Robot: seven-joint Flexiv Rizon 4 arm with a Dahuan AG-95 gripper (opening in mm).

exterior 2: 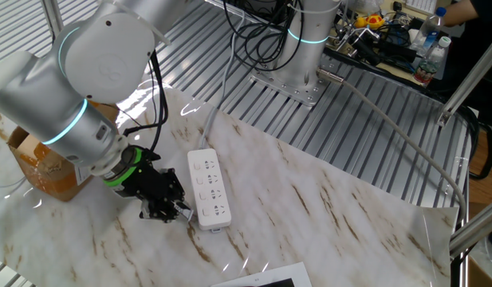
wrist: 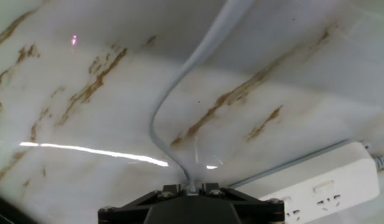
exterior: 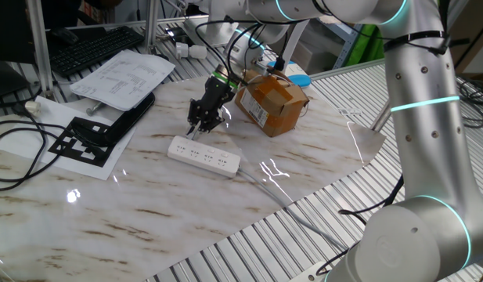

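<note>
A white power strip (exterior: 204, 157) lies flat on the marble-patterned sheet, its sockets facing up. Right beside its end, my gripper (exterior 2: 185, 214) points down at an angle, low over the sheet. In the wrist view a thin grey cable (wrist: 155, 118) runs down to a spot between the black fingers of the gripper, which look closed around it. Whatever sits at the cable's end is hidden by the gripper. The power strip (wrist: 328, 180) shows at the lower right there, to the side of the fingers.
An open brown cardboard box (exterior: 274, 106) stands close behind the gripper. The strip's own cord (exterior: 292, 207) crosses the sheet toward the arm base. Papers (exterior: 122, 81), a black stand and a printed marker sheet (exterior: 69, 145) occupy the left. The sheet's front area is clear.
</note>
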